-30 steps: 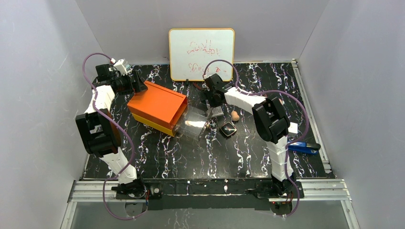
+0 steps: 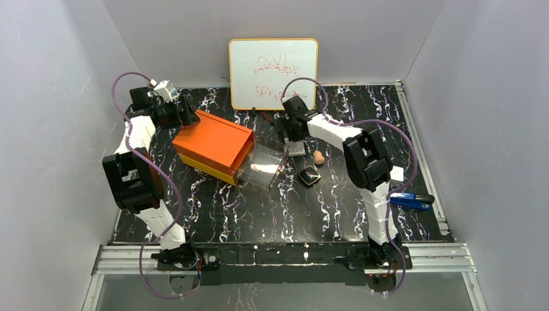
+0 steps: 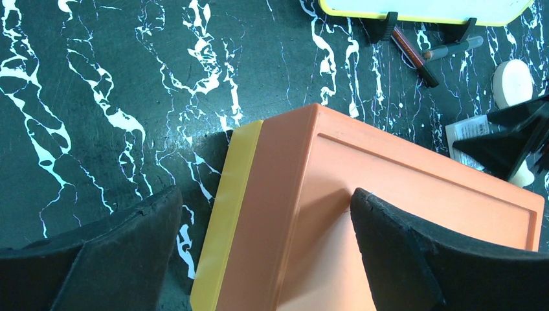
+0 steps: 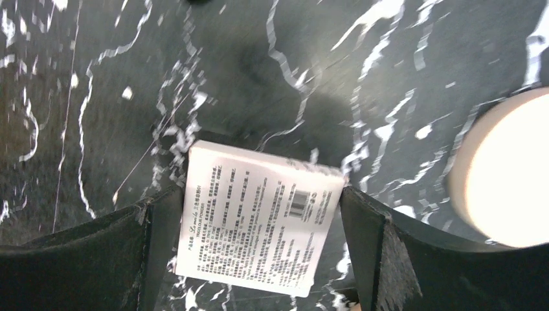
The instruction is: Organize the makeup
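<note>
In the right wrist view a pale square makeup case [image 4: 259, 220] with printed text and a barcode lies between the fingertips of my right gripper. The fingers there stand open about as wide as the case; whether they touch its sides I cannot tell. From above, this gripper [image 2: 283, 135] hangs just beyond the case [image 2: 297, 149]. My left gripper is open over the left end of the orange box [image 3: 414, 168], with nothing held. In the top view that box [image 2: 213, 141] has its clear drawer [image 2: 262, 165] pulled out at the right.
A dark square compact [image 2: 309, 175] and an egg-shaped sponge [image 2: 318, 157] lie right of the drawer. Pencils [image 3: 414, 55] lie below the whiteboard [image 2: 274, 74]. A blue stapler [image 2: 411, 201] rests at far right. The front middle is clear.
My right gripper has shifted a little to the right over the last second, and the pale case appears slightly further right too. The left arm and the orange box stay put.
</note>
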